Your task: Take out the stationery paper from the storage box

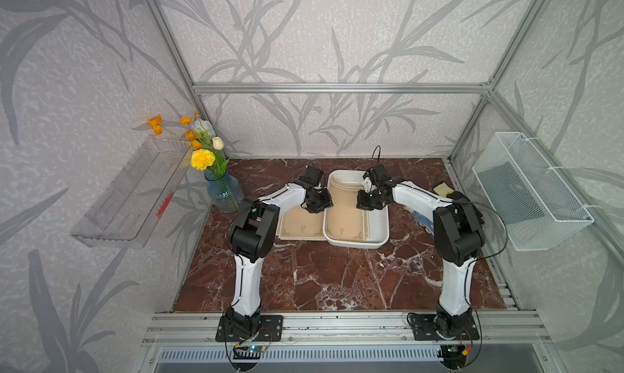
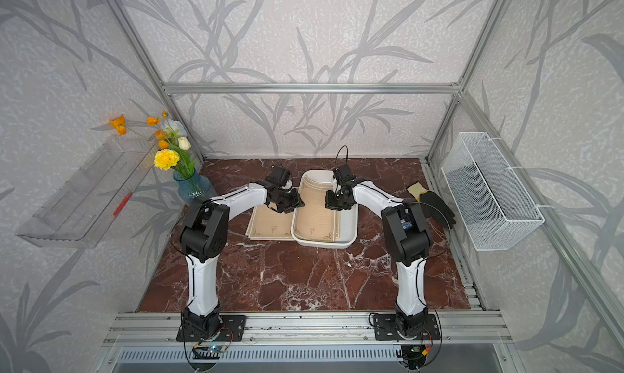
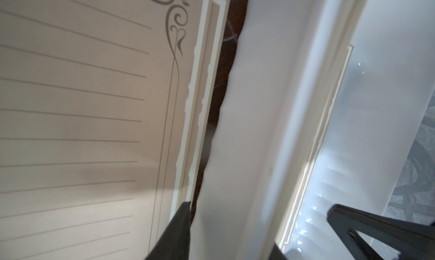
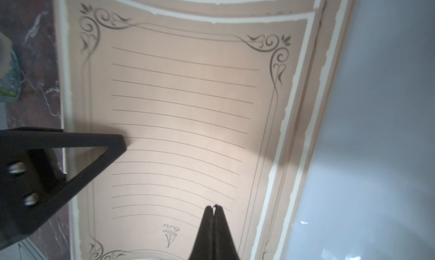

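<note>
Lined beige stationery paper (image 1: 344, 228) lies stacked in the white storage box (image 1: 383, 236). In the right wrist view the top sheet (image 4: 181, 92) is bowed, its right edge left of the sheet below. My right gripper is shut over that sheet, nothing between its fingertips; the paper is outside them. My left gripper straddles the box's left wall (image 3: 267, 124), fingers apart, one on each side. Its inner finger is mostly out of frame. Part of the paper in the box is hidden behind the rim in the left wrist view.
More lined paper (image 1: 300, 226) lies on the table against the box's left side. A blue vase with flowers (image 1: 223, 189) stands at the left, and dark gloves (image 2: 436, 209) lie at the right. The front of the marble table (image 1: 344, 282) is clear.
</note>
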